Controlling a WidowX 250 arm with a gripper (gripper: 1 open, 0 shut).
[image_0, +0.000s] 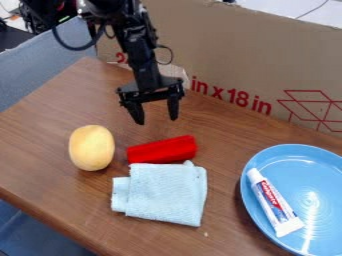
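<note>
The black gripper hangs open above the wooden table, behind a red cylinder, with nothing visible between its fingers. A pale yellow oval object lies left of the cylinder, and a folded light blue cloth lies in front of it. On the right, a white toothpaste tube rests on a blue plate.
A large cardboard panel runs along the back of the table. The table's left edge borders a grey-blue surface. The wood around the gripper and left of it is clear.
</note>
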